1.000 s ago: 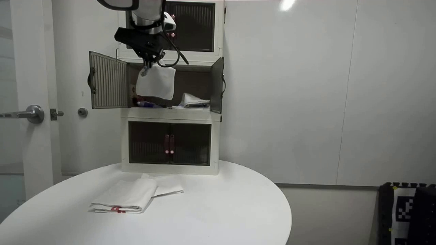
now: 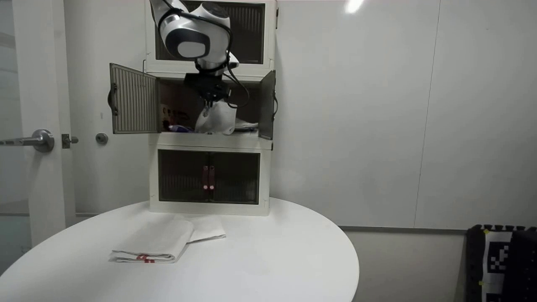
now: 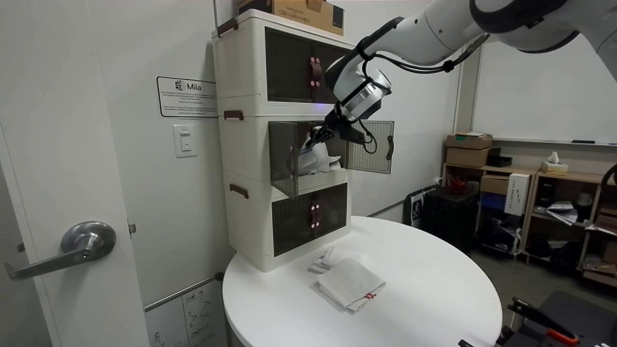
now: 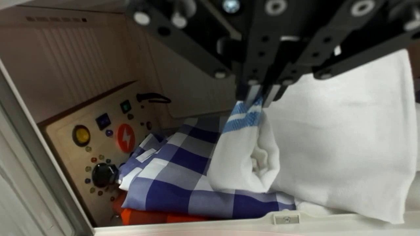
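My gripper is shut on the blue-striped edge of a white cloth [image 4: 244, 157], which hangs down from the fingertips with its lower end curled. Seen from the front, the gripper [image 2: 207, 105] is at the mouth of the open middle cabinet compartment, and the cloth [image 2: 216, 121] hangs into it. Beneath the cloth lies a folded blue-and-white checked cloth [image 4: 169, 181]. Two pieces of folded white cloth, one with red marks [image 2: 156, 241], lie on the round table [image 2: 282, 256].
The compartment's left door [image 2: 133, 100] and right door [image 2: 267, 105] both stand open. A panel with knobs and lights [image 4: 94, 149] leans inside at the left. More white cloth [image 2: 245, 126] lies at the compartment's right. The table's right half is clear.
With the white cloth in its grip, my gripper has moved right and down, bringing the cloth low in the compartment. The table cloths have stayed in place.
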